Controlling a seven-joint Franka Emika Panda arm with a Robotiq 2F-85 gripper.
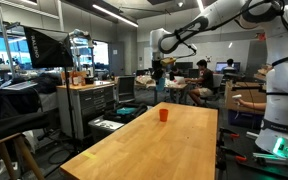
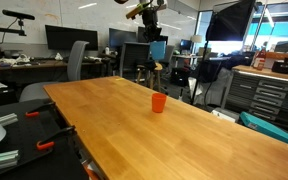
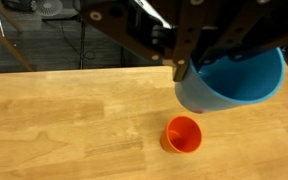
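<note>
A blue cup [image 3: 234, 80] fills the right of the wrist view, with my gripper shut on its side wall. In exterior view 2 the blue cup [image 2: 158, 49] hangs well above the table, under the gripper [image 2: 152, 36]. An orange cup [image 2: 159, 102] stands upright on the wooden table, apart from the blue one. From the wrist, the orange cup [image 3: 182, 134] shows its open top, just below the blue cup in the picture. Exterior view 1 shows the orange cup [image 1: 164, 115] towards the far end; the blue cup [image 1: 160, 84] is small there.
Apart from the orange cup, the wooden table [image 1: 144, 150] is largely bare, with wide free room on the near side. A light stand [image 1: 69, 90] rises beside the table's left edge. Drawers [image 2: 259, 95] stand beyond it.
</note>
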